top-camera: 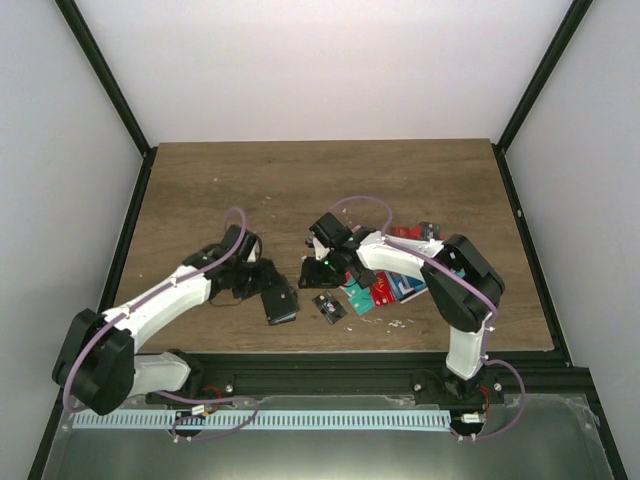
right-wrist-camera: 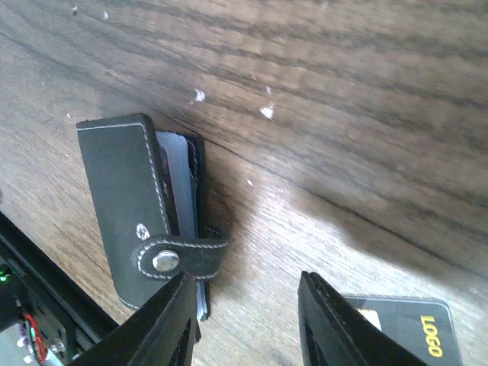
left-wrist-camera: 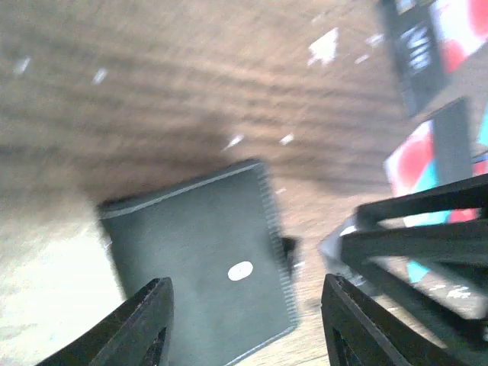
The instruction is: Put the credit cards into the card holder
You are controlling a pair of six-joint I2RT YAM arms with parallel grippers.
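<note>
The black card holder (top-camera: 281, 304) lies flat on the table between the two arms. In the right wrist view the holder (right-wrist-camera: 126, 202) shows white stitching, a snap strap and the edge of a greyish card (right-wrist-camera: 180, 179) inside it. Over the holder in the left wrist view, my left gripper is partly open with nothing between its fingers. My right gripper also stands open and empty, beside the holder's strap side. A dark card (right-wrist-camera: 415, 328) with yellow lettering lies on the table; this dark card (top-camera: 329, 307) is right of the holder from above.
Under and beside the right arm lie several cards, among them a teal card (top-camera: 360, 299), a red card (top-camera: 382, 291) and a blue-white card (top-camera: 407, 284). Pale scuffs mark the wooden table (top-camera: 300, 180), whose back half is clear.
</note>
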